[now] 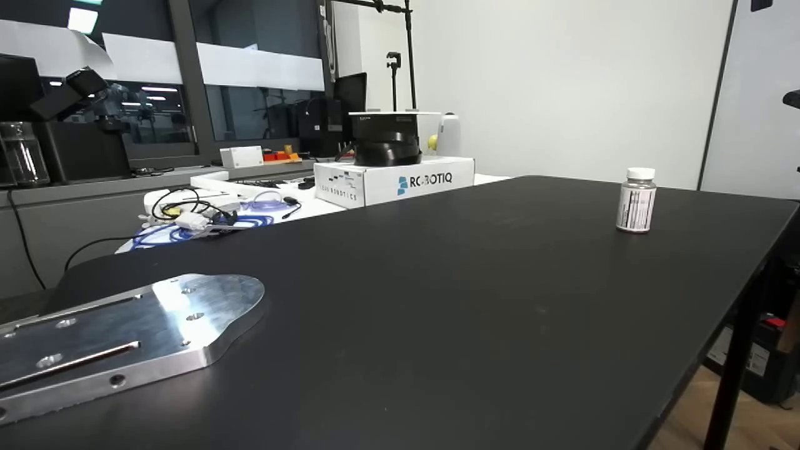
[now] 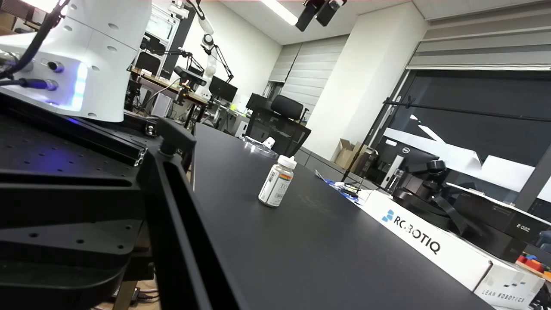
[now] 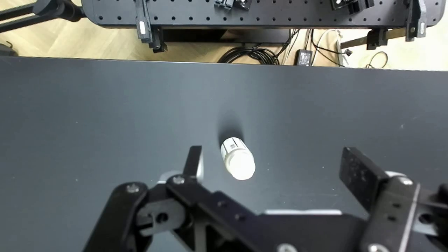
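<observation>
A small white-capped bottle [image 1: 636, 201] with a printed label stands upright on the black table [image 1: 450, 300], towards its far right part in exterior view 1. The same bottle [image 2: 277, 181] shows a coloured stripe on its label in exterior view 2. Seen from above in the wrist view, the bottle [image 3: 237, 159] appears between the spread fingers, nearer the left one, with its cap towards the camera. My gripper is open and holds nothing. High over the table, the gripper [image 2: 319, 12] shows at the top edge of exterior view 2, well clear of the bottle.
A flat metal plate [image 1: 172, 315] occupies the near left of exterior view 1. Along the table's side stands a white Robotiq box [image 2: 418, 232]. A flat metal plate lies beyond the bottle in exterior view 2. Bare tabletop surrounds the bottle.
</observation>
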